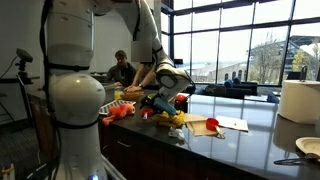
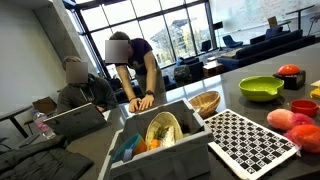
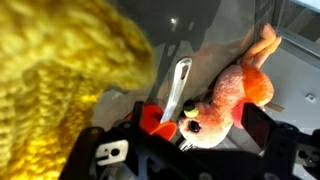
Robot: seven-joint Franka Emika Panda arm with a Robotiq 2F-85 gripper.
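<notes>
My gripper stands open over the dark counter, nothing between its fingers. In the wrist view, a slim pale spoon-like utensil [image 3: 178, 84] lies between the fingertips' lines of reach. A pink and orange soft toy [image 3: 222, 103] rests to its right, partly behind the right finger. Something red [image 3: 155, 118] shows near the left finger. Fuzzy yellow cloth [image 3: 60, 70] fills the left side. From exterior view 1, the gripper [image 1: 158, 104] hangs low over the counter, just left of the yellow cloth [image 1: 172, 118].
A red cup [image 1: 212, 124], brown board [image 1: 202, 129] and white sheet [image 1: 233, 124] lie to the right. A white container [image 1: 299, 101] stands at far right. A grey bin [image 2: 170, 155], checkered board [image 2: 250, 142] and green bowl [image 2: 261, 88] occupy the other side. People stand behind the counter.
</notes>
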